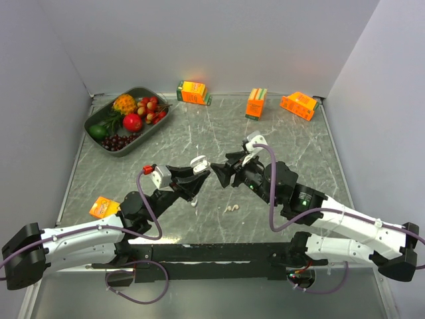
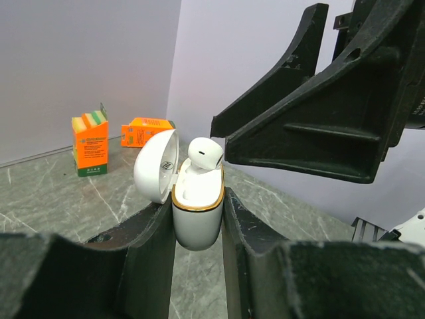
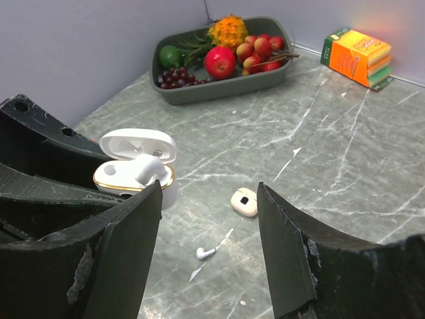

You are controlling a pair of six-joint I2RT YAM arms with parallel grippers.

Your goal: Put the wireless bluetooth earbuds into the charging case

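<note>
My left gripper is shut on the white charging case (image 2: 198, 219), upright with its lid open. An earbud (image 2: 204, 151) sits tilted in its top, standing proud. My right gripper (image 1: 224, 166) is at the case's right; in the left wrist view its black fingers reach beside the earbud, and in the right wrist view they are apart, with the case near the left finger. Whether they touch the earbud is unclear. Another earbud (image 3: 206, 253) lies on the table below, near a small beige case (image 3: 244, 202).
A tray of fruit (image 1: 96, 126) stands at the back left. Several orange boxes (image 1: 300, 106) line the back, and another (image 1: 104, 207) lies at the left. Small pale pieces (image 1: 232, 207) lie at the front centre. The middle of the table is mostly clear.
</note>
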